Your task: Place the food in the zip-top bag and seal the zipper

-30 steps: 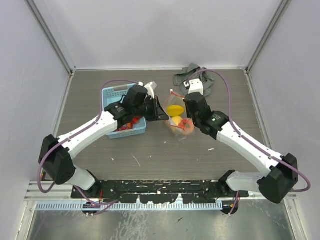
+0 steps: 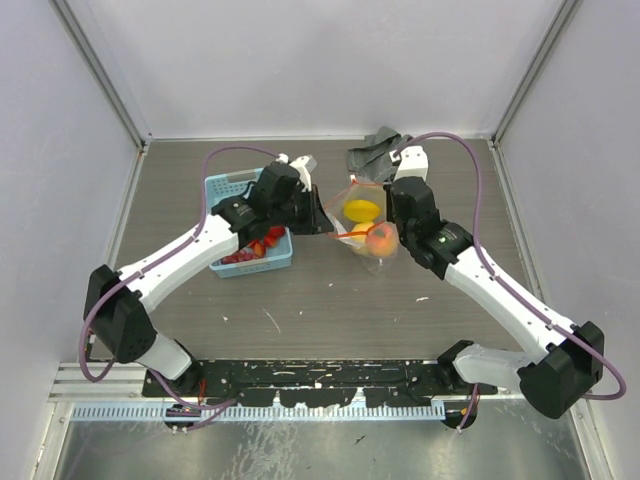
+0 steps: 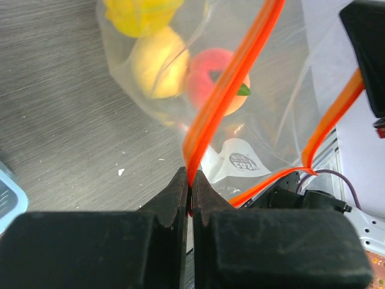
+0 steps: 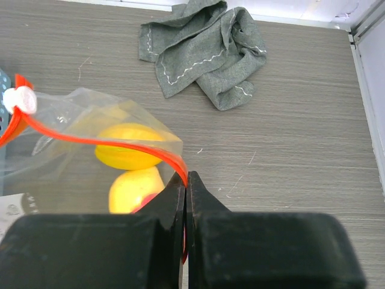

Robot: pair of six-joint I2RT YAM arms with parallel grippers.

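Observation:
A clear zip bag (image 2: 370, 255) with an orange zipper is held upright between my grippers. Inside are a yellow oval item (image 2: 361, 210), a yellow fruit (image 3: 157, 66) and a peach (image 3: 207, 81). My left gripper is shut on the bag's orange zipper edge at one side. My right gripper is shut on the other side of the bag's rim, with the orange strip running between its fingers.
A blue basket (image 2: 250, 262) with red items stands at the left, behind my left arm. A grey cloth (image 4: 204, 54) lies at the back right. The floor at front is clear.
My right gripper has moved to the right with the bag's rim, spreading the bag wider. The left gripper has moved little.

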